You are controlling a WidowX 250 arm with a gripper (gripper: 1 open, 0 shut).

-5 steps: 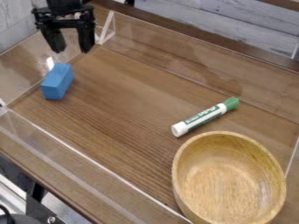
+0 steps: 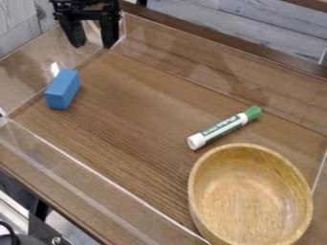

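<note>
The black gripper [image 2: 90, 29] hangs at the top left over the table's back, its fingers pointing down; whether it is open or shut is hard to tell. A blue block [image 2: 61, 89] lies below it on the left of the wooden table [image 2: 141, 144]. A white tube with a green cap [image 2: 220, 129] lies on the right. A round tan bowl [image 2: 250, 191] sits at the front right.
The middle of the table is clear. A rim runs along the back and left edges, with cables beyond the lower left corner.
The gripper has shifted slightly and now sits a little higher in view. The block, tube and bowl show no clear movement.
</note>
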